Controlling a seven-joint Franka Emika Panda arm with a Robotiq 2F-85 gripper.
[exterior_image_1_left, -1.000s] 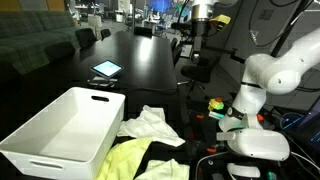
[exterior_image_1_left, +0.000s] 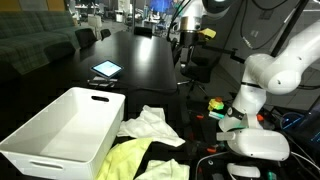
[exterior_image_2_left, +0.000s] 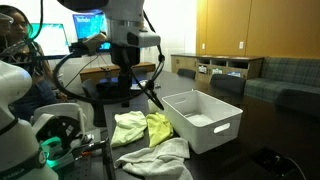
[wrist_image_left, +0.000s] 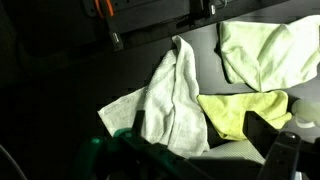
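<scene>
My gripper is open, its two dark fingers wide apart and nothing held between them. It hangs well above the table, with the cloths below it in the wrist view. A white cloth (wrist_image_left: 165, 105) lies crumpled, one narrow end stretched upward in that view. Beside it is a yellow cloth (wrist_image_left: 232, 112), and a pale cloth (wrist_image_left: 268, 48) lies farther to the upper right. An empty-looking white bin (exterior_image_1_left: 62, 150) stands on the table; in exterior view 1 the white cloth (exterior_image_1_left: 152, 125) and yellow cloth (exterior_image_1_left: 122, 160) are to its right.
A tablet-like item with a light screen (exterior_image_1_left: 107, 69) lies farther along the dark table (exterior_image_1_left: 140, 60). Chairs (exterior_image_1_left: 62, 51) line its far side. Open tabletop stretches beyond the bin and cloths.
My arm's end has shifted slightly left and down in exterior view 1, with more of the arm showing above the gripper. The cloths and bin have stayed where they were.
</scene>
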